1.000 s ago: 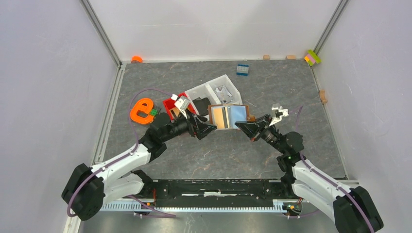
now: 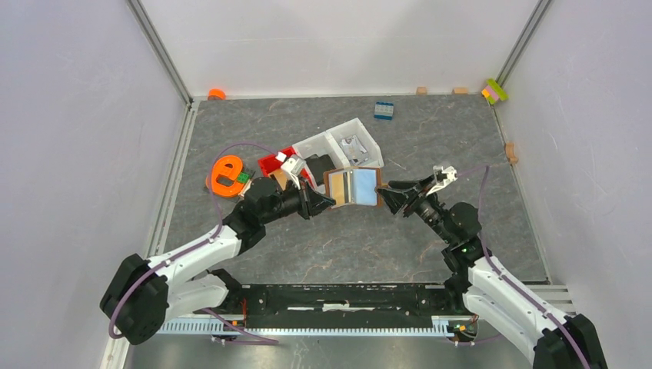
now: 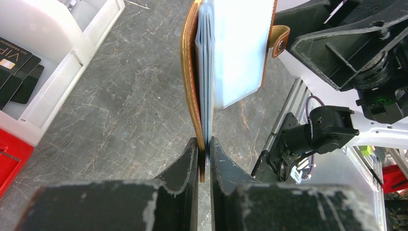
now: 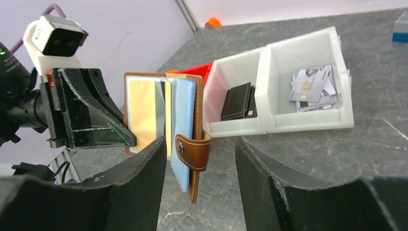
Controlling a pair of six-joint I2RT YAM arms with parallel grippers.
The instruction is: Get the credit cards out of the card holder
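The brown card holder [image 2: 353, 187] hangs spread apart between my two arms, its inner sleeves and cards facing up in the top view. My left gripper is shut on its left edge. Yellowish and pale blue sleeves [image 4: 143, 108] show inside the holder in the right wrist view, along with its snap strap [image 4: 193, 151]. At the holder's right side, my right gripper stands open; the strap lies near its left finger in that view. Whether finger and strap touch, I cannot tell.
A white two-part box [image 2: 338, 146] behind the holder has dark cards [image 4: 236, 102] in one compartment and grey-white cards [image 4: 315, 88] in the other. Beside it sits a red bin [image 2: 271, 164]. An orange ring-like object [image 2: 227, 164] lies left. The front tabletop is clear.
The holder has shifted slightly left, and my left gripper has gone from apart to shut on its edge. My right gripper has let go and now stands open beside the holder.
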